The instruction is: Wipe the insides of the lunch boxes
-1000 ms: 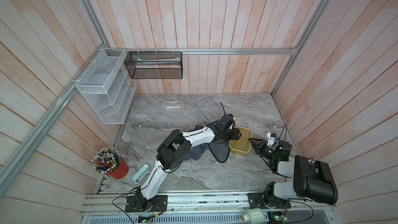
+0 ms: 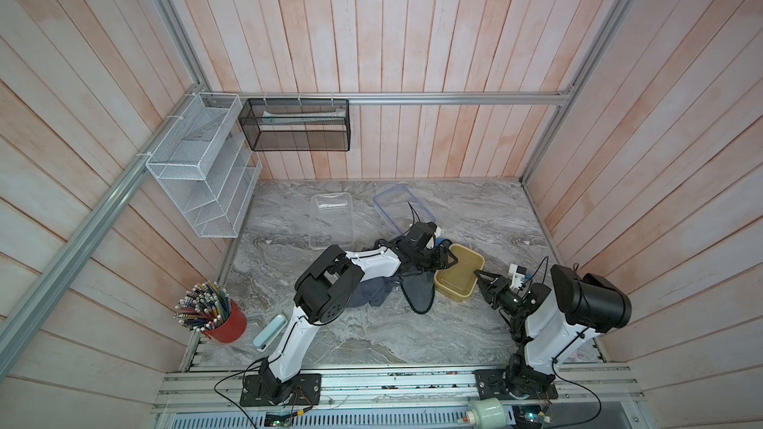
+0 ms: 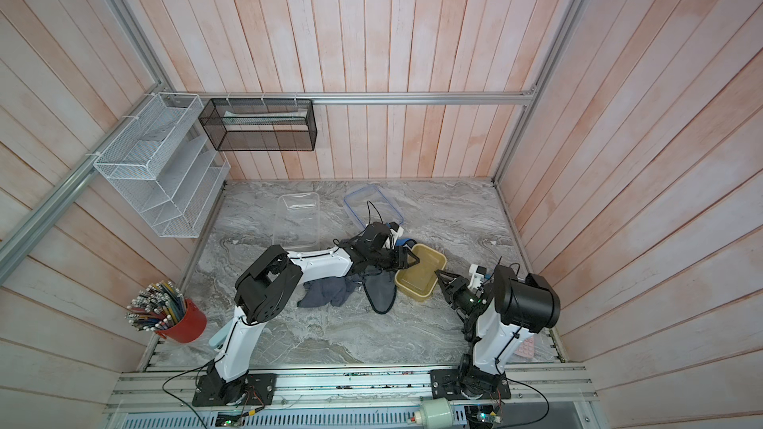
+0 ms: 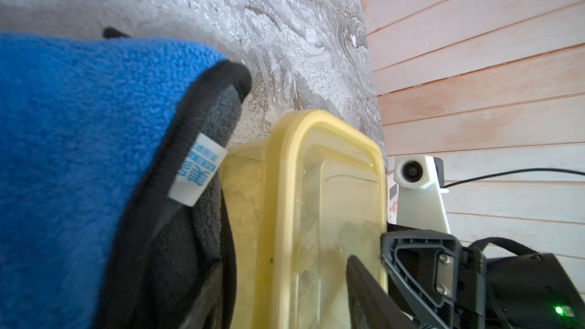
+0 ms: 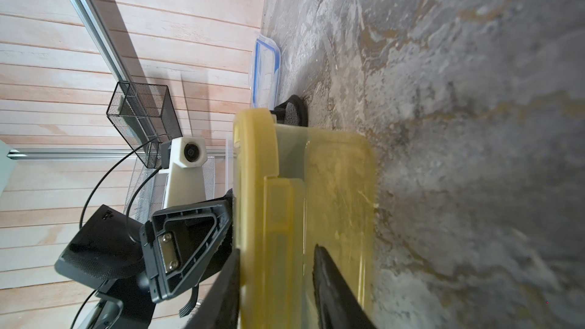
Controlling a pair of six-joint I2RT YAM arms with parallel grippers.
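Observation:
The yellow lunch box (image 2: 458, 274) stands right of centre between my two grippers. In the left wrist view a blue-and-grey cloth (image 4: 85, 146) fills the left, beside the box's wall (image 4: 317, 189); my left gripper is part open at that wall, its fingertips blurred. My right gripper is at the opposite side, fingers part open around the yellow rim, contact unclear. The blue-and-grey cloth (image 2: 419, 295) lies left of the box, partly under the left arm. Two clear boxes (image 2: 330, 218) lie at the back.
A red pot of pens (image 2: 228, 325) and a pale blue case (image 2: 270, 332) are at the front left. Wire baskets (image 2: 294, 131) hang on the walls. The front middle and back right of the counter are clear.
The yellow box has shifted slightly left and toward the front. My left gripper has moved slightly left. The right arm's elbow has risen, with its gripper staying at the box.

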